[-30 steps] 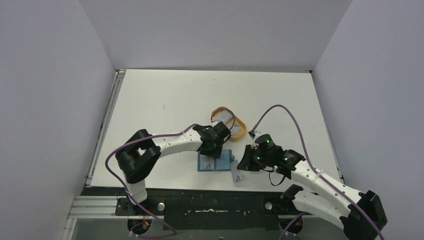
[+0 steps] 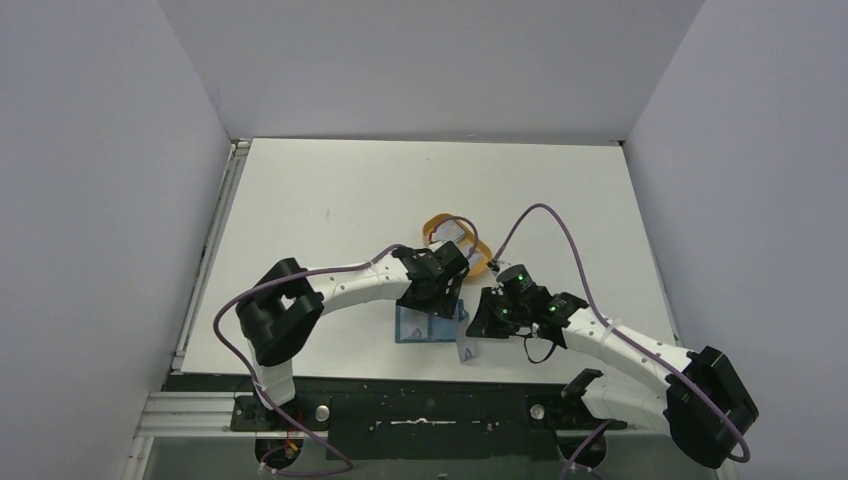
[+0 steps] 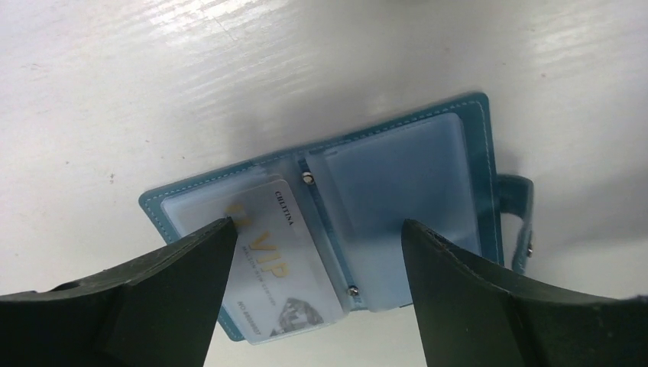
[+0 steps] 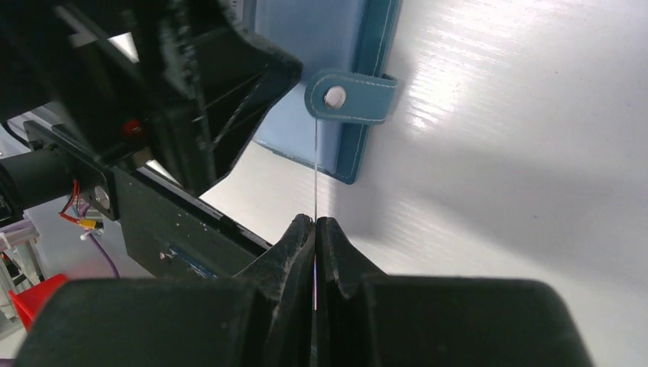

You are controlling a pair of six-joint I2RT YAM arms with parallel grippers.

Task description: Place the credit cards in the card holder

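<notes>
The blue card holder (image 3: 481,153) lies spread on the white table. A VIP card (image 3: 267,252) sits in its left clear pocket, while the right pocket (image 3: 390,191) looks empty. Above the holder my left gripper stands part open, nothing between its fingers. My right gripper is shut on a thin white card (image 4: 315,172), seen edge-on in the right wrist view. From the top, this card (image 2: 466,346) hangs at the holder's right edge, near the strap with its snap (image 4: 335,97). Whether card and strap touch, I cannot tell.
Behind the arms stands an orange tray (image 2: 436,219) with several cards in it. The left arm's gripper body (image 4: 229,92) is close to my right gripper. Both sides and the back of the table are otherwise clear.
My right gripper has moved left with its card, closer to the holder. The left gripper has shifted slightly to the right over the holder.
</notes>
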